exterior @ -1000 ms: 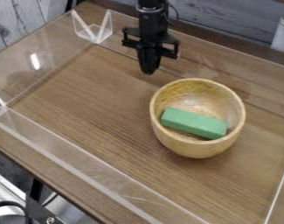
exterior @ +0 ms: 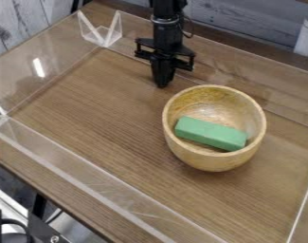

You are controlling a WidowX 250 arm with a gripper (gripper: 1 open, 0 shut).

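My black gripper (exterior: 161,78) hangs low over the wooden table at the back centre, fingertips pointing down, shut with nothing visible between them. To its lower right stands a pale wooden bowl (exterior: 191,105) holding a green rectangular block (exterior: 210,133). The gripper is apart from the bowl, above and to the left of its rim.
A white angular wireframe-like piece (exterior: 100,31) is at the back left. A white cylinder (exterior: 307,36) stands at the back right edge. The table's left and front portions (exterior: 93,152) are bare.
The gripper has moved down toward the tabletop since a second ago. The bowl and green block have not moved.
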